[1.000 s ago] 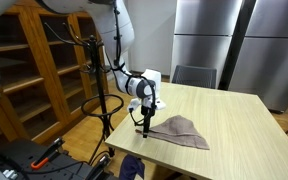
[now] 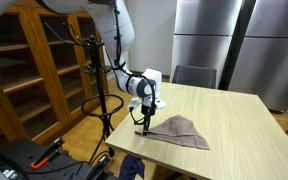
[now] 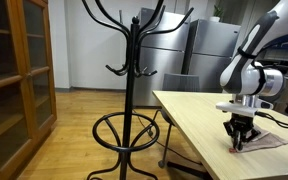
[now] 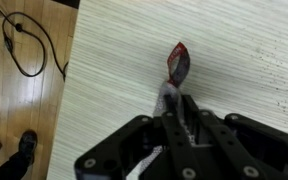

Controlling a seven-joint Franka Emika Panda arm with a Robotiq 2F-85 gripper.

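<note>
A grey-brown cloth lies spread on the pale table, one end running under my gripper. In exterior view 2 the gripper points down at tabletop height by the near end of the cloth. From the wrist, a narrow grey fold of cloth shows at my dark fingers, with a red tip sticking out ahead of them onto the table. The fingers overlap the fold, so whether they pinch it or stand apart around it is unclear.
The table is bare right of the cloth. A black coat stand rises beside the table's edge, and a dark chair stands behind. A dark blue item lies below the front edge.
</note>
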